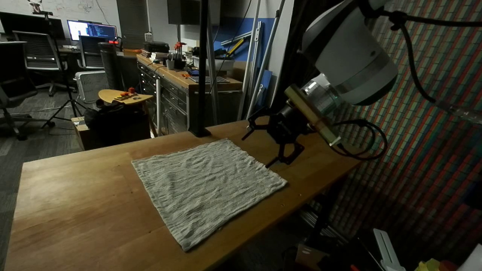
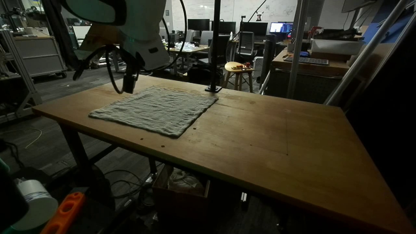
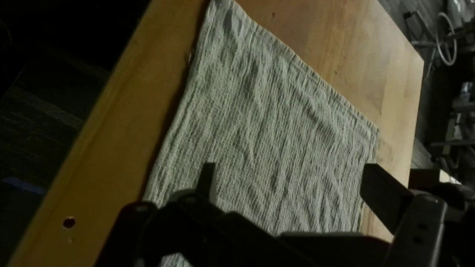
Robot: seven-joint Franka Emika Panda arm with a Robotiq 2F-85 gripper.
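Observation:
A pale grey, wrinkled cloth (image 1: 208,180) lies spread out in a rough square on the wooden table. In exterior view 2 the same cloth (image 2: 156,109) covers the table's left half, flat and unfolded. My gripper (image 1: 256,151) is tilted above the cloth's right side, its fingers wide apart with nothing between them. From the wrist, the cloth (image 3: 271,115) fills the middle of the view, and my open gripper spans much of its width. The cloth's nearest part is hidden behind the gripper body. In exterior view 2 the fingers are hard to make out.
The table (image 2: 292,148) is bare apart from the cloth, with broad free room on one side. A black post (image 1: 199,90) rises from its far edge, close to the cloth. The table's front edge runs near one cloth corner.

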